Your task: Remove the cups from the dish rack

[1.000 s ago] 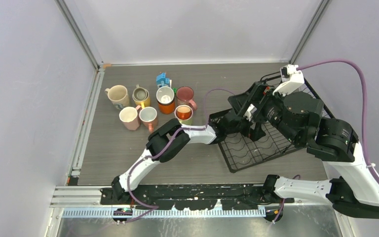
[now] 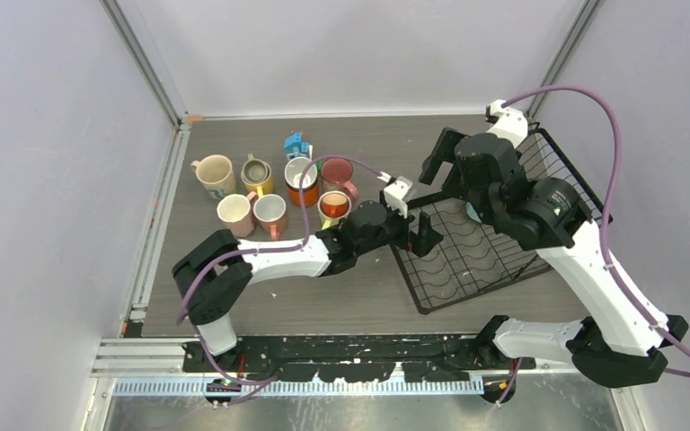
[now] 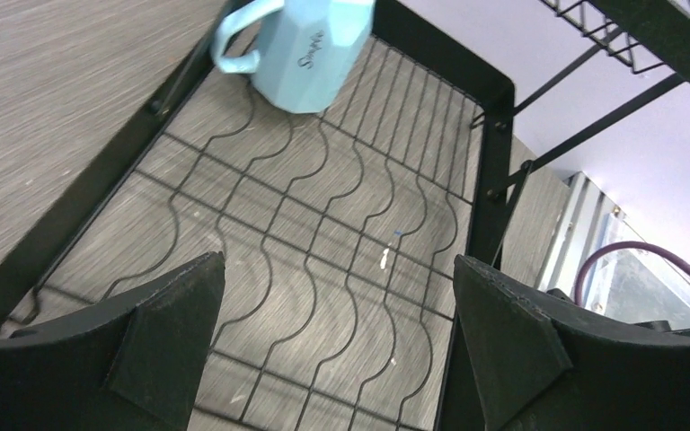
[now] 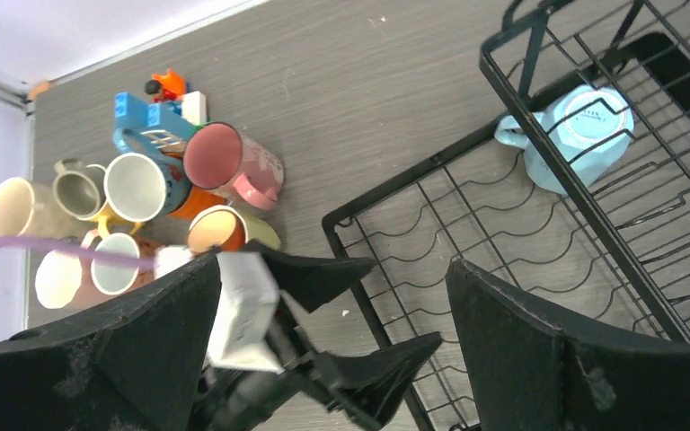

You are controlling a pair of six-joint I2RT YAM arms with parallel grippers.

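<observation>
A light blue cup stands upside down in the black dish rack (image 2: 454, 296), toward the far side; the left wrist view shows its handle and the word on the cup (image 3: 314, 58). From above, my right arm hides most of it. My left gripper (image 2: 424, 235) hovers at the rack's left edge, fingers apart and empty. Higher and farther back, my right gripper (image 2: 437, 163) is open too, with nothing held. Several cups stand grouped on the table's left, among them a cream cup (image 2: 216, 175), a pink cup (image 2: 235, 214) and a red cup (image 2: 336, 173).
An upper wire tier (image 4: 593, 202) of the rack partly covers the blue cup from the right wrist camera. A small blue toy-like piece (image 2: 296, 145) stands behind the cups. Bare table (image 2: 404, 144) lies between the cups and the rack's back.
My left gripper has drawn left from over the rack to its edge. The right arm has shifted left and slightly back. The grouped cups stand where they were.
</observation>
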